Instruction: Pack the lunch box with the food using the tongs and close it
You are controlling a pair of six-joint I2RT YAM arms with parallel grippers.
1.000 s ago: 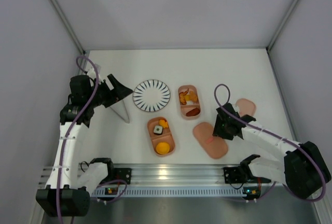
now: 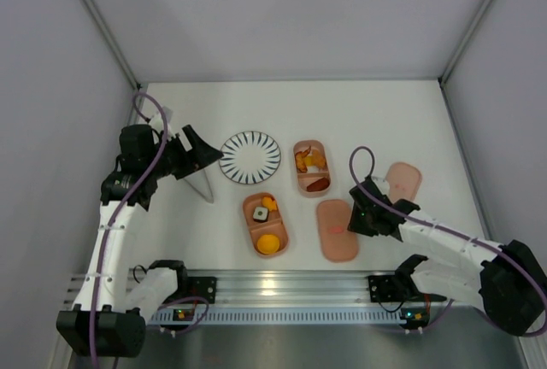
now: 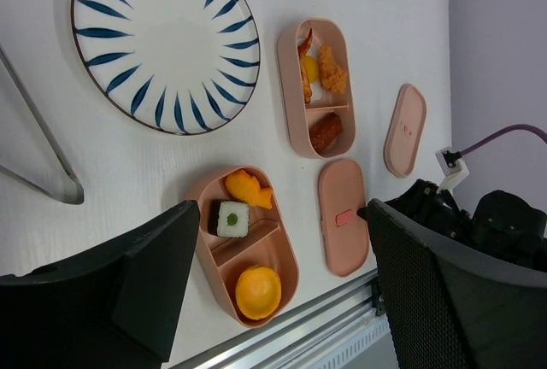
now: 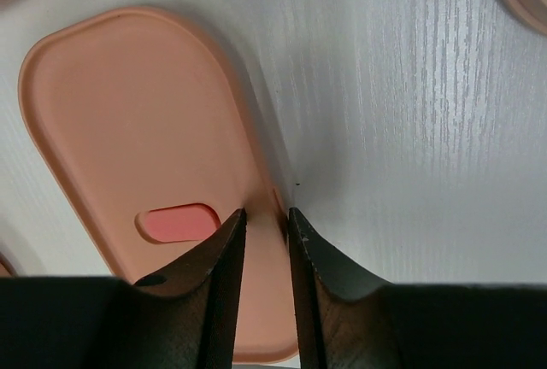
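A pink lid with a red inset mark lies on the table's front right. At its right edge is my right gripper, part open: one fingertip is over the lid and the other just outside its rim, with a narrow gap. Two pink lunch boxes hold food. The nearer box has an orange fish-shaped piece, a sushi roll and a yellow-orange round piece. In the farther box are fried pieces and a brown sausage. My left gripper stands open and empty above the table's left.
Left of the farther box lies a white plate with dark blue stripes. A second pink lid rests at the right, beyond the right gripper. A thin grey bar lies at the left. The table's back is clear.
The front lid has turned from a slant to nearly straight and shifted left, its front end swinging left. My right gripper moved left and slightly toward the front. The left arm barely moved.
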